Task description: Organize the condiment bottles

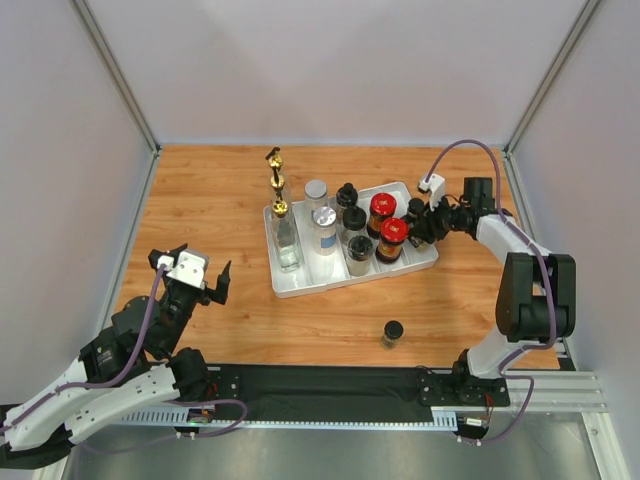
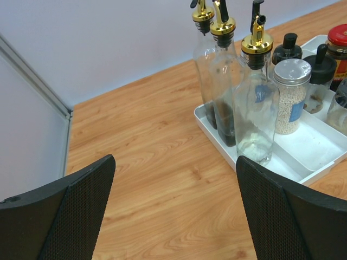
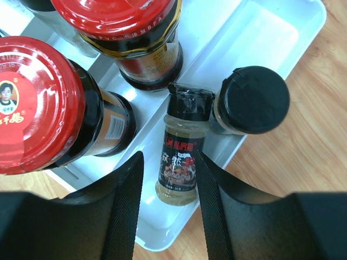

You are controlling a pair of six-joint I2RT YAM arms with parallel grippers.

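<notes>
The long white tray (image 1: 325, 280) holds several condiment bottles and jars. In its right end, a small black-capped spice bottle (image 3: 179, 157) lies tipped over, its cap next to a standing black-capped bottle (image 3: 257, 100). My right gripper is partly closed above the tipped bottle's lower half. Its right finger overlaps the bottle's edge, while bare tray shows beside the left finger; whether both press on it is unclear. Another dark-capped small bottle (image 1: 392, 334) stands on the table in front of the tray. My left gripper is open and empty, away from the tray.
Two red-lidded jars (image 1: 382, 206) stand close to my right gripper, across a tray divider. Tall glass bottles with gold pourers (image 2: 256, 92) fill the tray's left end. White-grain (image 2: 291, 97) and dark-capped shakers stand between. The table's left side (image 1: 190, 200) is clear.
</notes>
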